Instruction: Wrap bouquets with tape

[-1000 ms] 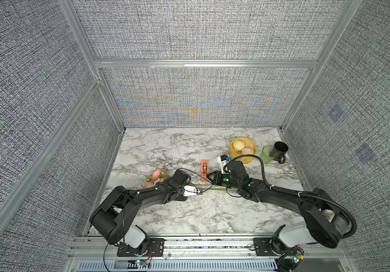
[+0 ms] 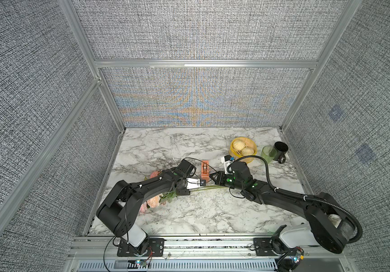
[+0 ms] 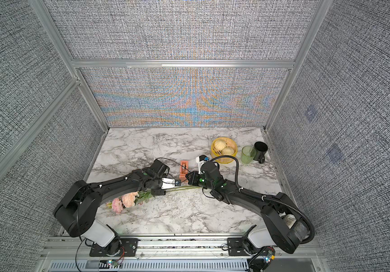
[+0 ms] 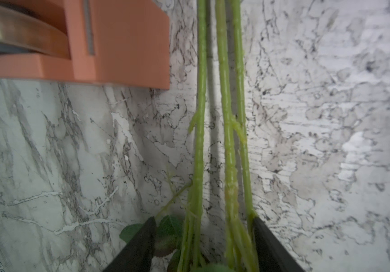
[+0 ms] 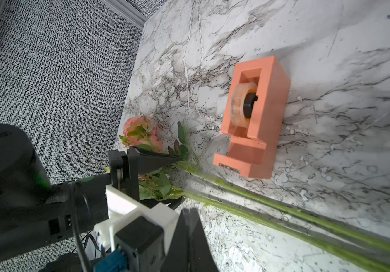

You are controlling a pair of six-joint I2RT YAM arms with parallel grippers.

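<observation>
The bouquet has pink and peach flowers on the left and long green stems running right across the table. Around the stems' leafy end my left gripper stands part open, one finger on each side; whether they touch is unclear. In the right wrist view, the left fingers show at the leaves. An orange tape dispenser with a clear tape roll sits just behind the stems. My right gripper is shut near the dispenser's front end, with no tape visible between its fingertips.
At the back right are a yellow steamer basket with buns, a green cup and a black mug. Bare marble table lies in front of the stems and at the back left.
My left gripper has shifted slightly backward and right, and more of the flowers now shows in front of the left arm. My right gripper has moved slightly right; the dispenser stays put.
</observation>
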